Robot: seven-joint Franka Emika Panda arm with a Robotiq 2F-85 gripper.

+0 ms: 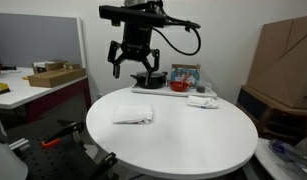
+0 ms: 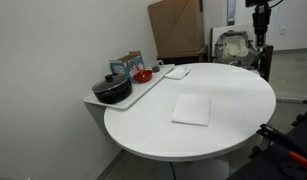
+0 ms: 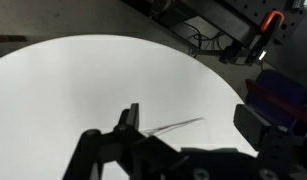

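A folded white cloth lies flat on the round white table, and it shows as a pale square cloth in exterior view 2. High above the table, my gripper points downward with its fingers spread and nothing between them. In the wrist view the open gripper frames the tabletop, where thin lines mark part of the cloth between the fingers. A second white cloth rests toward the far side of the table.
A black lidded pot, a red bowl and a printed box stand along the table's back edge. Cardboard boxes sit on a separate surface at left. The table's front and right parts are clear.
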